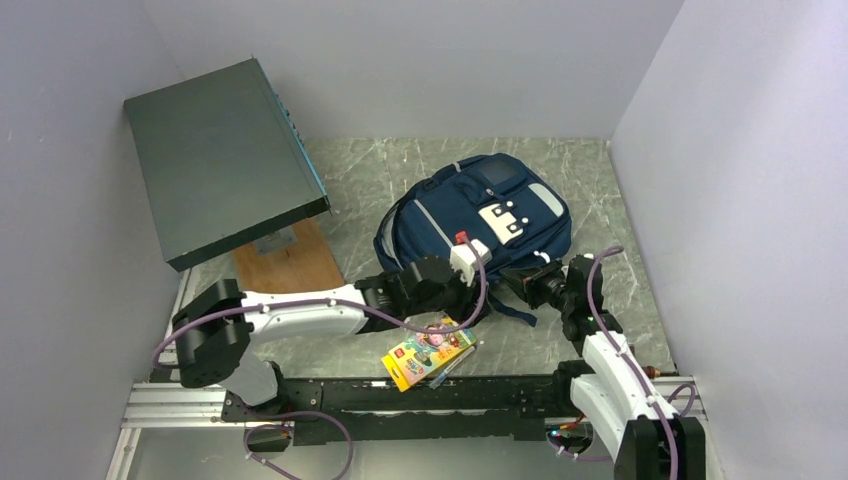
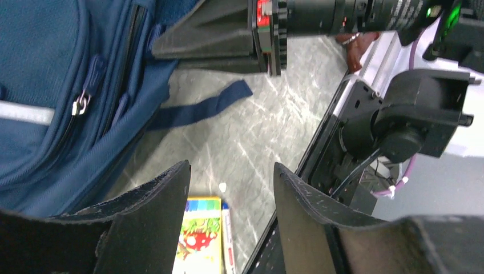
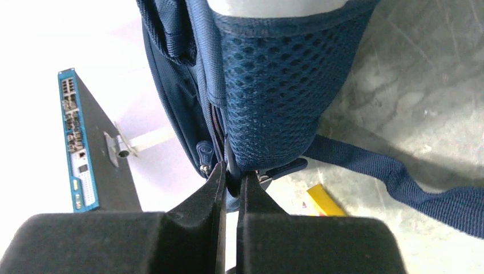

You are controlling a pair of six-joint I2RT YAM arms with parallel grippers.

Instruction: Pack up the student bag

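Note:
A navy backpack (image 1: 460, 210) lies on the grey marble table (image 1: 350, 170), a strap trailing at its front. My right gripper is shut on the backpack's fabric edge at its front right, beside the mesh pocket (image 3: 285, 91). My left gripper hangs just left of it, fingers apart and empty, near the front zippers (image 2: 81, 100). Below lie a colourful box (image 1: 428, 355) with a yellow end and a slim pen-like item (image 1: 450, 368) along its side.
A large dark metal case (image 1: 220, 160) and a wooden board (image 1: 285, 270) occupy the left. Grey walls enclose the back and sides; a black rail (image 1: 420, 395) runs along the front edge.

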